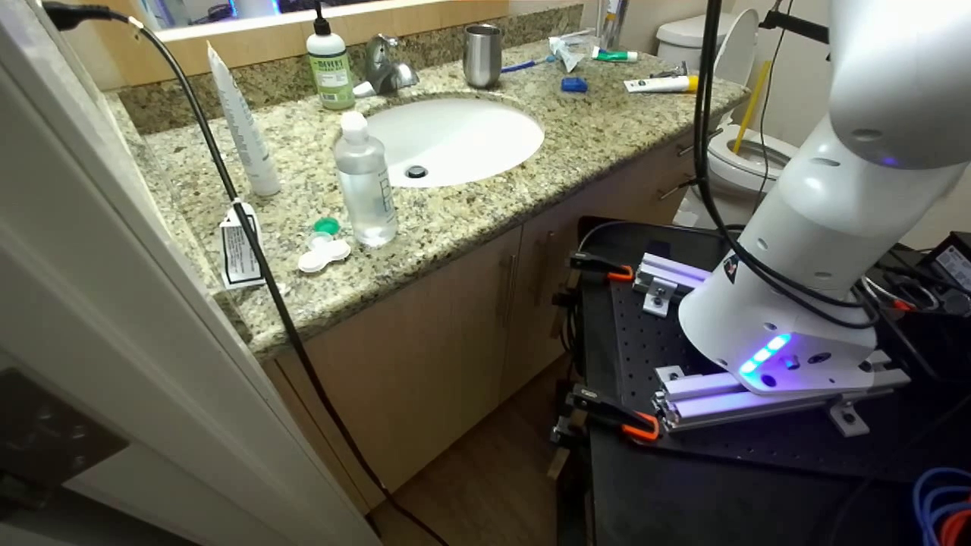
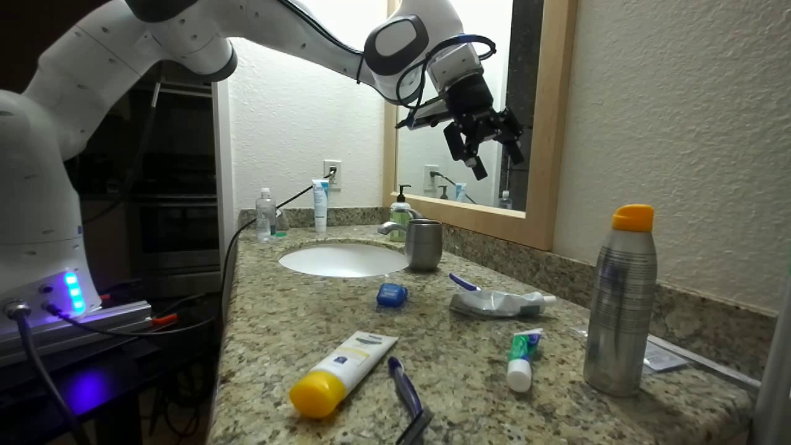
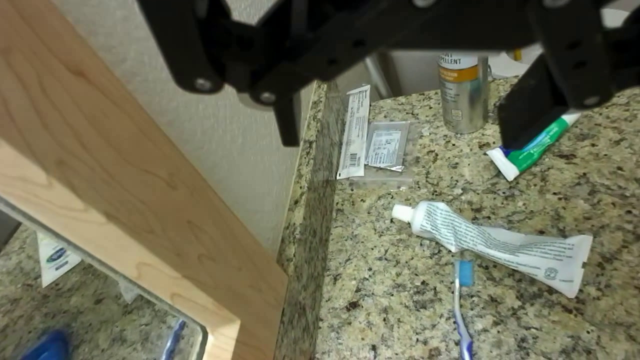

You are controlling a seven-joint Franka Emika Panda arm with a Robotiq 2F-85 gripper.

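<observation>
High above the counter, in front of the mirror, my gripper (image 2: 498,163) stands open. In the wrist view its fingers (image 3: 289,120) are wide apart with nothing between them. Below lies a crumpled white tube (image 3: 501,243), its cap toward the backsplash. A toothbrush (image 3: 462,309) with a blue head lies close beside that tube. The green-and-white small tube (image 3: 540,147) is partly covered by one finger. A steel cup (image 2: 424,245) stands upright by the sink (image 2: 345,261). A blue box-like item (image 2: 391,294) sits on the open counter.
The wooden mirror frame (image 3: 150,198) is close on the wrist view's left. A tall spray can (image 2: 621,304), a yellow-capped tube (image 2: 342,374) and a dark razor-like item (image 2: 407,393) occupy the near counter. The soap bottle (image 1: 329,68) and clear bottle (image 1: 366,182) stand around the sink.
</observation>
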